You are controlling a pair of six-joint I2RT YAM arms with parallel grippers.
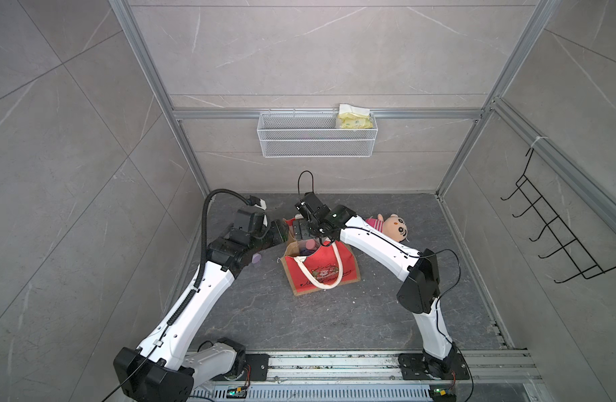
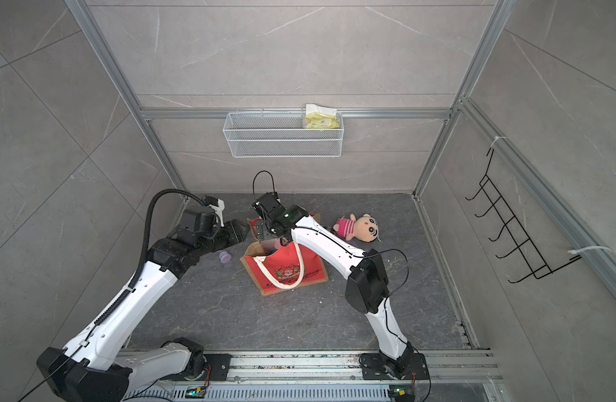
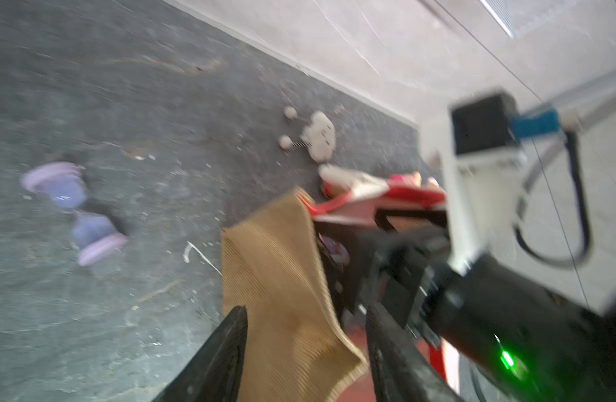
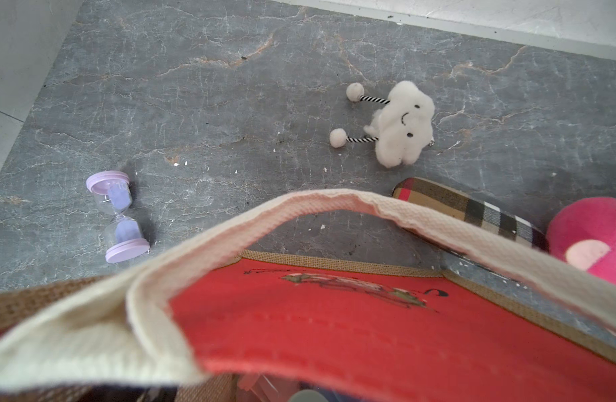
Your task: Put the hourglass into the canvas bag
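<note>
The hourglass (image 4: 125,231), with lilac caps and purple sand, lies on its side on the grey floor left of the bag. From above, the left arm partly covers the hourglass (image 2: 225,256). The red canvas bag (image 1: 328,268) with tan side panels and white handles stands mid-floor, its mouth upward. Over the bag's left edge is my left gripper, fingers part open, the tan side panel (image 3: 274,268) showing between and beyond its fingers. My right gripper (image 2: 264,231) is at the bag's mouth, open; its fingers do not show in its own wrist view.
A white cloud toy (image 4: 405,127) lies behind the bag, near a plaid case (image 4: 469,207). The pink doll (image 2: 356,227) is to the right. The two grippers are close together over the bag. Open floor lies in front. A wire basket (image 1: 314,142) hangs on the back wall.
</note>
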